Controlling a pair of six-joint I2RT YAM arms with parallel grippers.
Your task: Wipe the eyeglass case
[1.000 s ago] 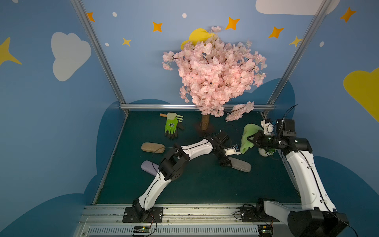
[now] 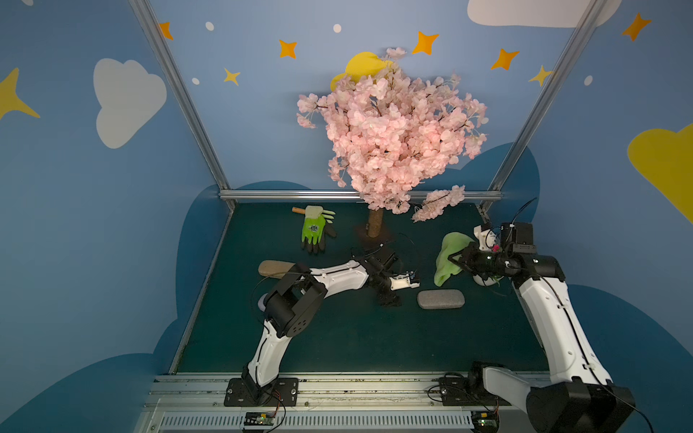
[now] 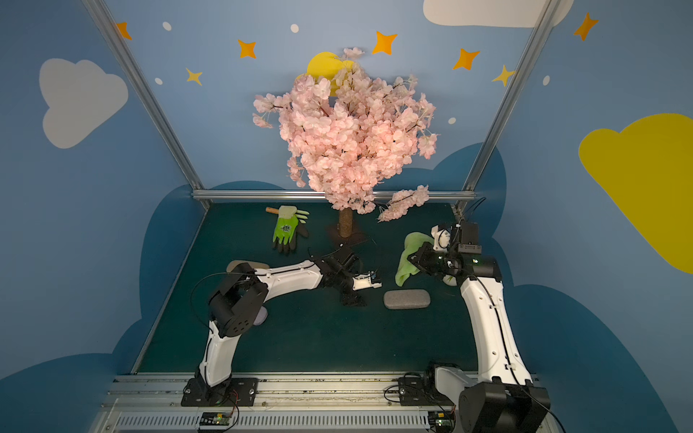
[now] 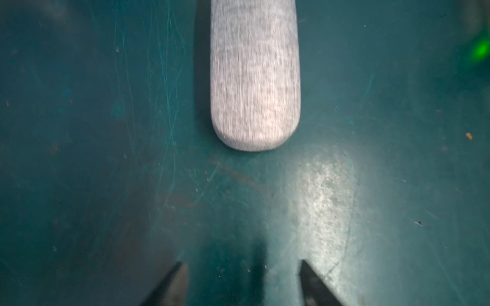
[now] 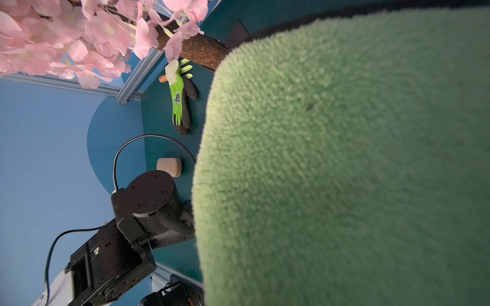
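A grey eyeglass case (image 2: pixel 440 298) (image 3: pixel 406 298) lies level on the green table, right of my left gripper (image 2: pixel 389 296). In the left wrist view its rounded end (image 4: pixel 255 112) sits just beyond the open, empty fingers of that gripper. Above the case at right, my right gripper (image 2: pixel 458 258) is shut on a green cloth (image 2: pixel 447 245), which hangs down and fills much of the right wrist view (image 5: pixel 342 153), hiding the fingers there.
A blossom tree (image 2: pixel 389 137) stands at the back, gloves (image 2: pixel 314 231) beside it. A tan case (image 2: pixel 270 268) and a lavender case (image 3: pixel 260 316) lie at left, partly behind my left arm. The front middle of the table is clear.
The grey case has turned from slanted to level. My left gripper has moved left, away from its end. The right gripper and cloth have shifted slightly left and down.
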